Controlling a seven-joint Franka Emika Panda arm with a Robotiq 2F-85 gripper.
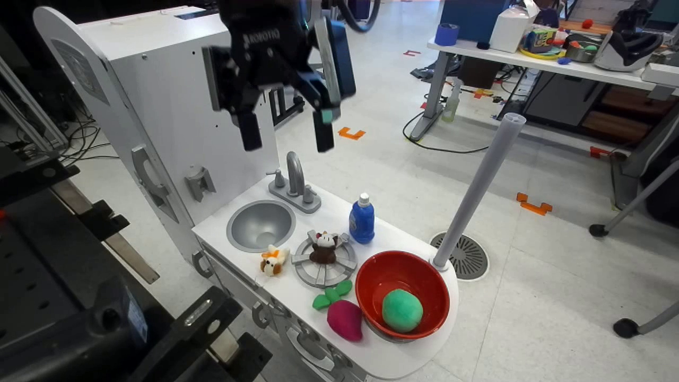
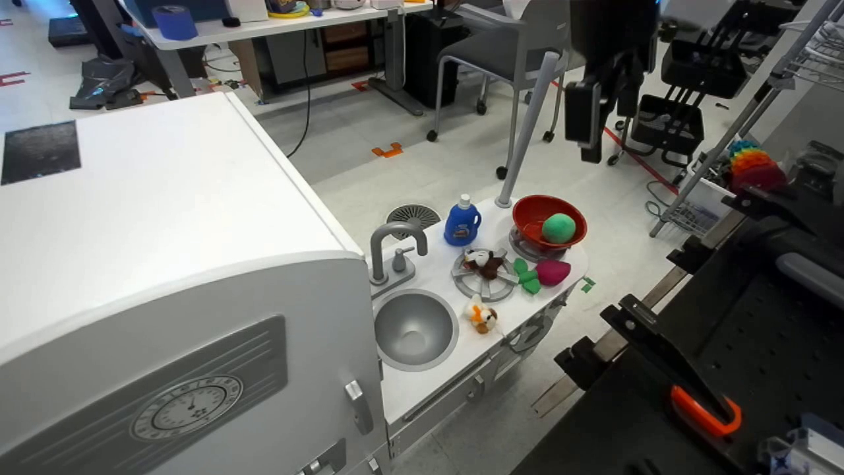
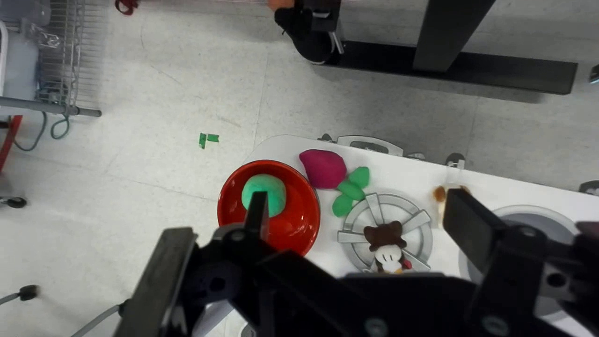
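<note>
My gripper (image 1: 287, 141) hangs high above the white toy kitchen counter, its fingers wide apart with empty air between them. On the counter a red bowl (image 1: 374, 289) holds a green plush ball (image 1: 402, 311). Beside it lies a magenta plush beet with green leaves (image 1: 345, 320). A small brown-and-white plush (image 1: 323, 248) rests on the grey burner (image 1: 306, 276). Near the sink (image 1: 261, 226) is a white-and-brown plush dog (image 1: 273, 261), partly hidden by a finger in the wrist view. A blue bottle (image 1: 362, 220) stands behind the burner.
A grey faucet (image 1: 294, 175) rises behind the sink, and a grey upright pole (image 1: 478, 191) stands at the counter's far corner. The tall white cabinet (image 1: 184, 95) borders the sink side. Open floor surrounds the counter's rounded end.
</note>
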